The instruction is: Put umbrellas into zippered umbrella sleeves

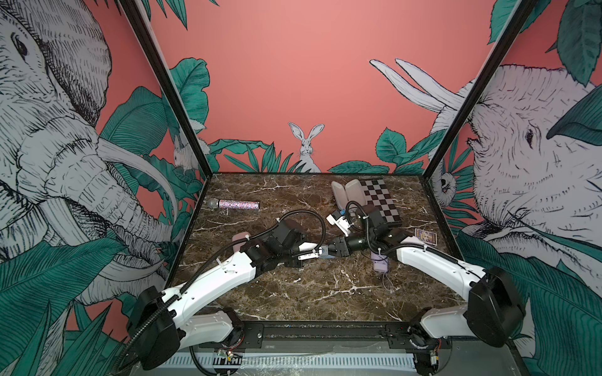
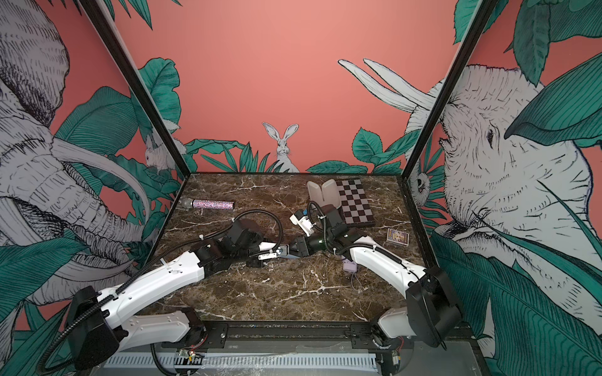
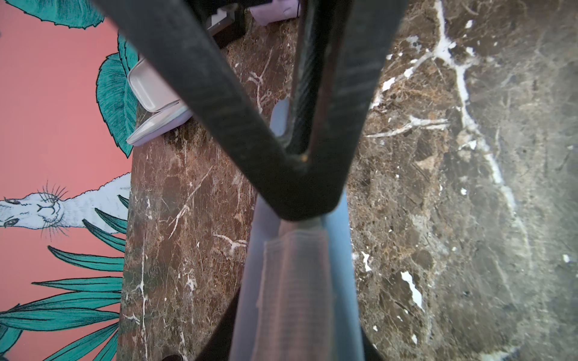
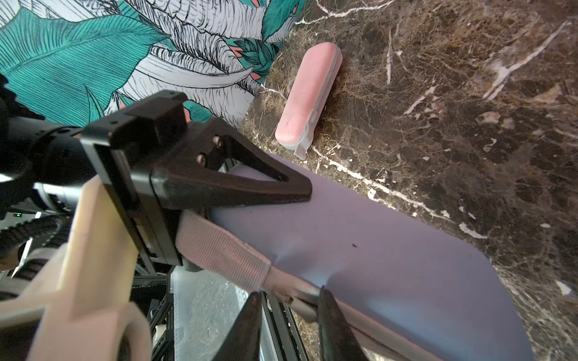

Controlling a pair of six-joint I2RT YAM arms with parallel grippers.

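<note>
A blue zippered sleeve [image 4: 373, 240] is held above the table, with my left gripper shut on it; one finger [image 4: 259, 186] lies along its side in the right wrist view. A ribbed pale strap [image 4: 222, 249] hangs at the sleeve's end, beside the zipper line. My right gripper stands part open with its fingertips on either side of the zipper, near the pull. From the left wrist view its dark finger [image 3: 307, 192] covers part of the sleeve. Whether an umbrella is inside does not show.
A pink sleeve [image 4: 310, 93] lies at left, a purple one [image 1: 380, 262] under the right arm. An open pale case [image 1: 348, 193] and a checkerboard [image 1: 381, 194] lie at the back right. A glittery microphone-like stick [image 1: 238, 205] lies back left. Front table is clear.
</note>
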